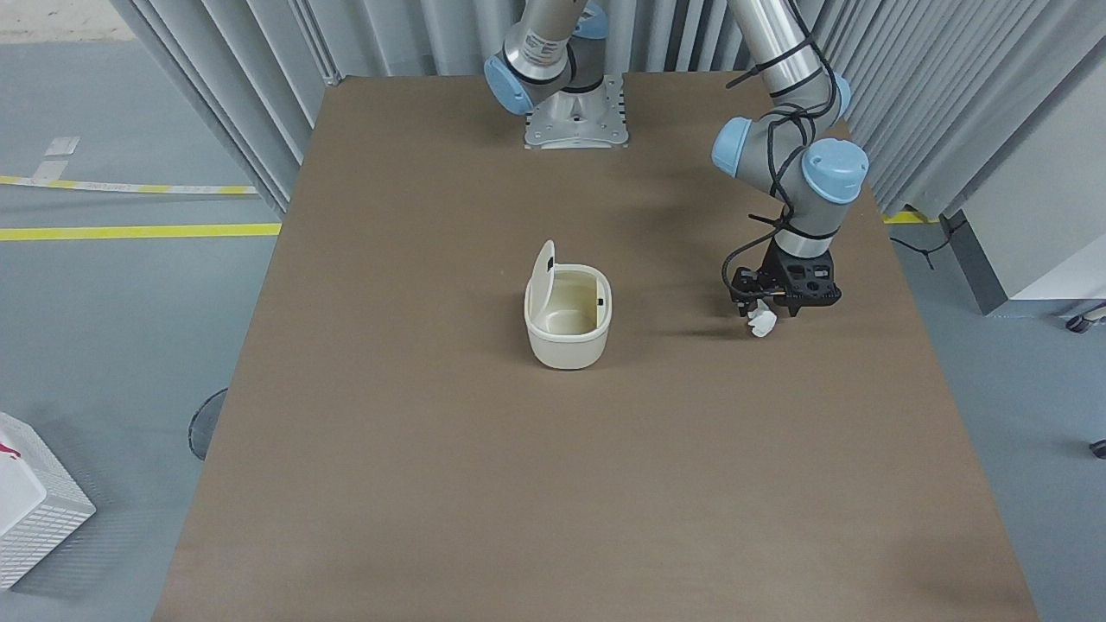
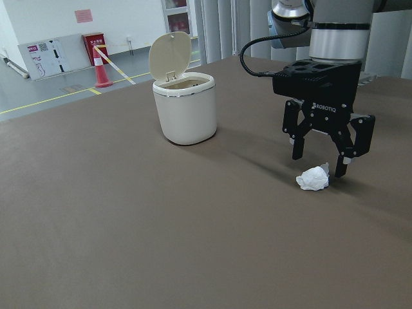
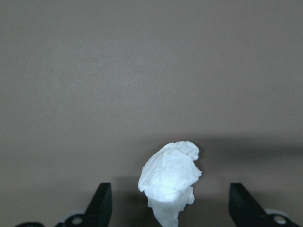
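Observation:
A crumpled white tissue (image 3: 168, 177) lies on the brown table (image 1: 581, 466), right under my black gripper (image 2: 318, 162). In the wrist view my two fingertips stand wide apart on either side of it, open, with nothing gripped. In the front view the tissue (image 1: 761, 321) shows just below the gripper (image 1: 767, 306). A small white bin (image 1: 568, 321), its lid standing up, sits to the left of the gripper; in the left view the bin (image 2: 185, 112) is upright.
The table around the bin and tissue is otherwise clear, with wide room in the front half. The arm's base plate (image 1: 575, 130) is at the back edge. The table's right edge lies a little beyond the gripper.

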